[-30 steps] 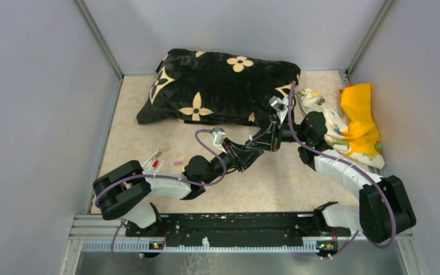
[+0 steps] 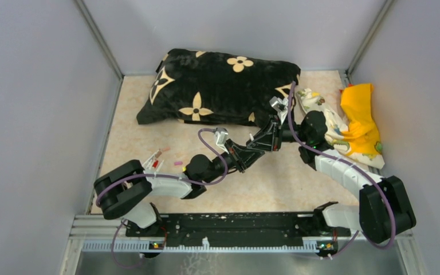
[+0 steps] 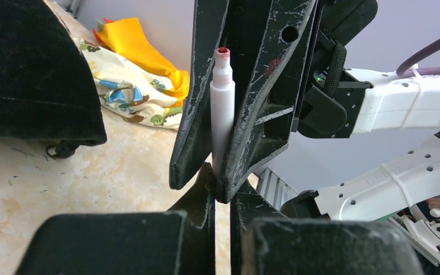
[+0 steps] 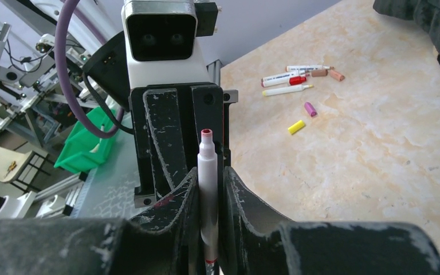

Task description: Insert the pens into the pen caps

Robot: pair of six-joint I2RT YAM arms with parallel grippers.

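Note:
A white pen (image 3: 222, 109) stands upright, stained red at its top end, with my right gripper shut on it. The right wrist view shows the pen (image 4: 208, 189) between that gripper's fingers (image 4: 185, 212), with a red band near its lower end. My left gripper (image 2: 246, 161) meets the right one (image 2: 259, 142) above the table. Its fingers (image 3: 245, 212) stand close together with a narrow gap; the right fingertips hide whatever their tips grip. Loose on the table are a yellow cap (image 4: 296, 127) and a purple cap (image 4: 310, 109).
Several pens, including a yellow-tipped one (image 4: 286, 90), lie together at the table's left with a brownish cap (image 4: 336, 75) beside them. A black cushion (image 2: 223, 89) fills the back. Yellow cloth (image 2: 360, 117) lies at the right. Open table lies around the grippers.
The left arm has shifted very slightly to the right over the last second. My right arm looks the same, and its pen's tip still shows at the grippers.

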